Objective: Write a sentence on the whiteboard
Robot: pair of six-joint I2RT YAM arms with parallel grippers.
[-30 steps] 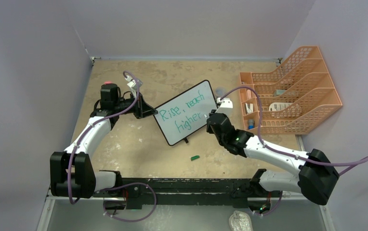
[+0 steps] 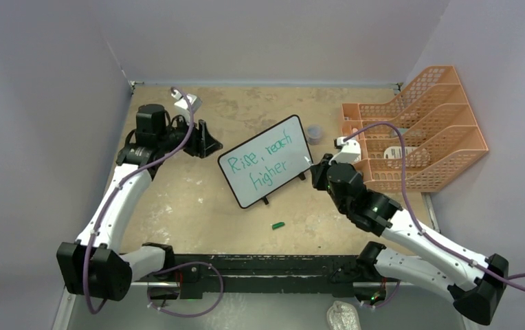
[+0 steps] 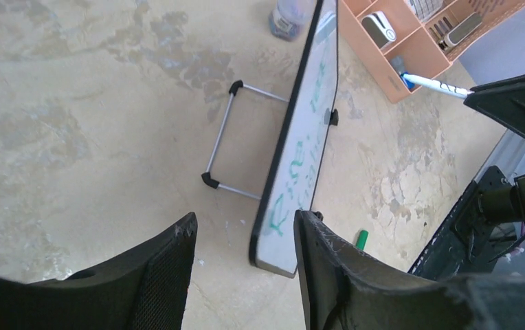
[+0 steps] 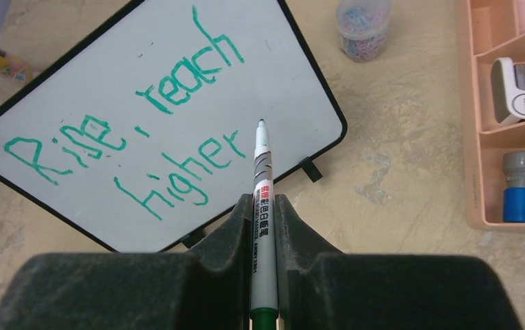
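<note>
Green writing on the whiteboard (image 2: 284, 175) reads "Rise, reach higher" in two lines; the board leans on a wire stand (image 3: 220, 137). My right gripper is shut on a white marker (image 4: 263, 227), whose tip points over the board's right part, past the word "higher". In the left wrist view the marker (image 3: 438, 86) looks lifted clear of the board. Left of the board, my left gripper (image 2: 211, 146) stands open, its fingers (image 3: 170, 265) apart from the board's near corner. On the table in front lies a green marker cap (image 2: 277, 225).
An orange organizer (image 2: 445, 175) with several compartments fills the right side. Behind the board's right corner stands a small clear tub (image 4: 363, 31). The table in front of the board is free apart from the cap.
My left gripper has pulled back from the board's left corner, toward the upper left, and its fingers have opened. The right gripper has moved right with the marker, away from the writing.
</note>
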